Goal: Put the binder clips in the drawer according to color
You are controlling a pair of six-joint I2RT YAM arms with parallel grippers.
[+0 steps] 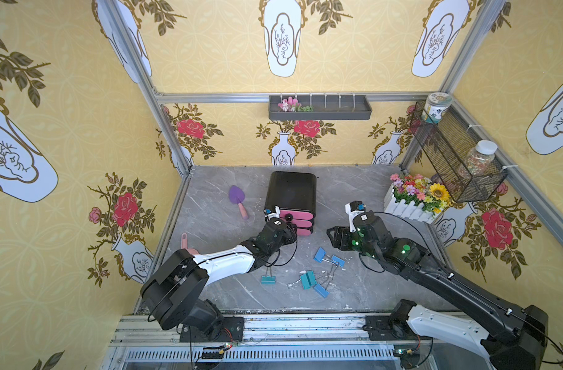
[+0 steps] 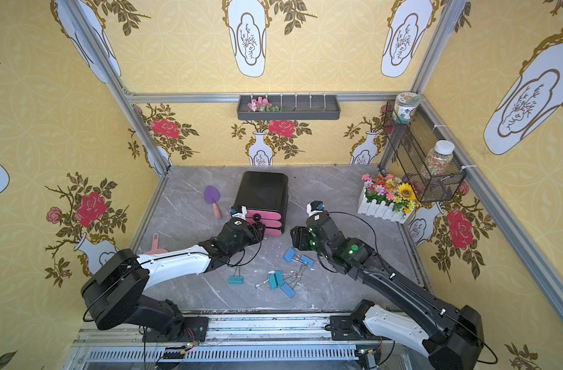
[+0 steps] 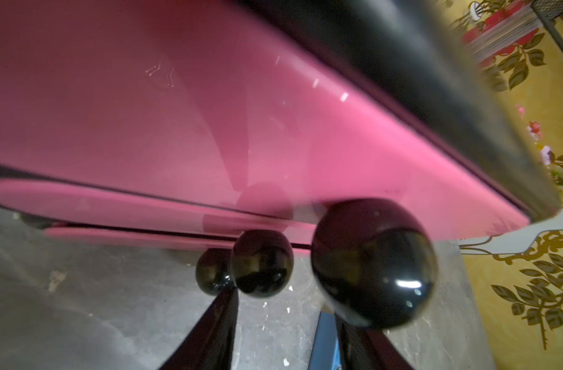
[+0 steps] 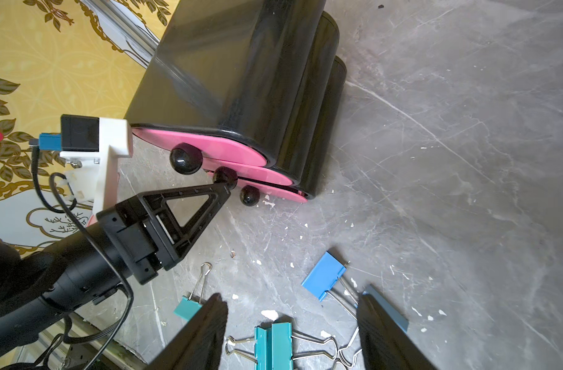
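A black cabinet point(image 1: 291, 190) with three pink drawers, each with a black knob, stands mid-table. My left gripper is open in front of the drawers, its fingers around the height of the middle knob point(image 4: 224, 177); contact with it cannot be told. The top knob point(image 3: 374, 262) looms large in the left wrist view. My right gripper is open and empty, right of the cabinet and above the clips. On the table lie blue clips point(image 4: 324, 275) and teal clips point(image 4: 273, 347); another teal clip point(image 1: 268, 279) lies apart to the left.
A purple scoop point(image 1: 236, 195) lies left of the cabinet, and a pink dustpan point(image 2: 155, 246) is partly behind my left arm. A flower box point(image 1: 408, 211) stands at the right, below a wire basket point(image 1: 454, 148). Bare table lies between cabinet and flowers.
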